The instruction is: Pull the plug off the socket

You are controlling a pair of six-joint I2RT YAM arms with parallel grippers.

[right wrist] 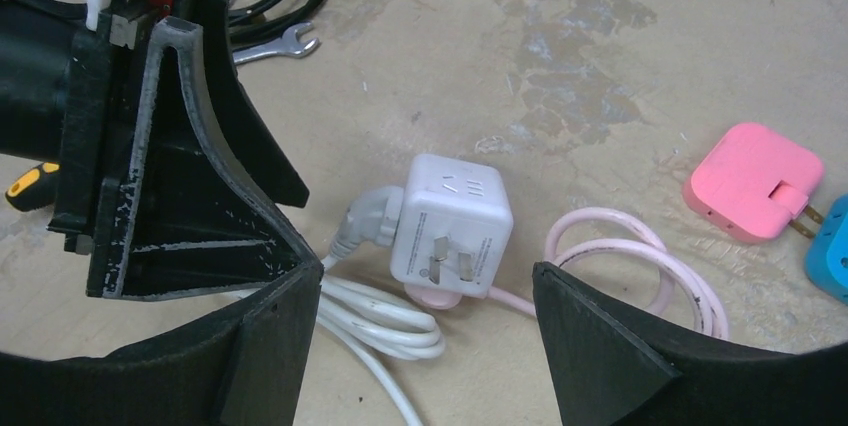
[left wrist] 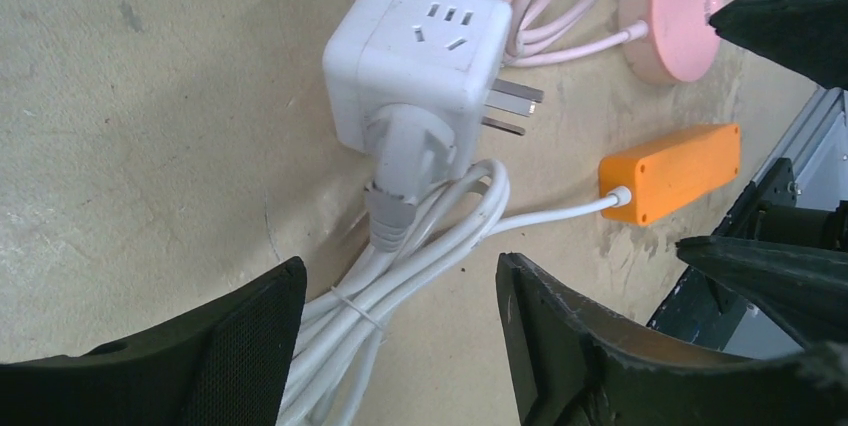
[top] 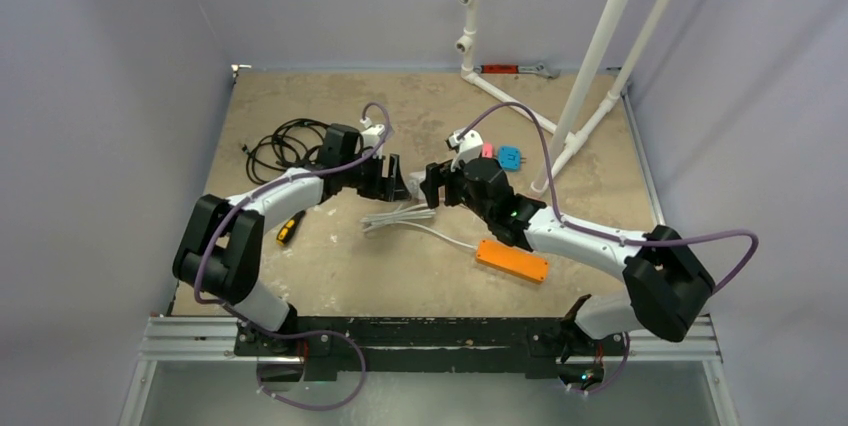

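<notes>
The white cube socket (left wrist: 420,46) rests on the tabletop between the two grippers, its metal prongs facing right in the left wrist view. A whitish plug (left wrist: 408,161) sits in one side face of it, and its white cable (left wrist: 370,311) lies bundled below. In the right wrist view the same plug (right wrist: 368,218) meets the left side of the cube socket (right wrist: 452,221). My left gripper is open, its fingertips apart with nothing held. Also open and empty is my right gripper, with the cube beyond the gap between its fingertips.
An orange power strip (top: 511,260) lies front right. Pink and blue adapters (right wrist: 755,183) are to the right, and a round pink block (left wrist: 672,16) with a pink cord lies beside the cube. Black cable coils (top: 285,146) occupy the back left. White pipes (top: 600,66) rise behind right.
</notes>
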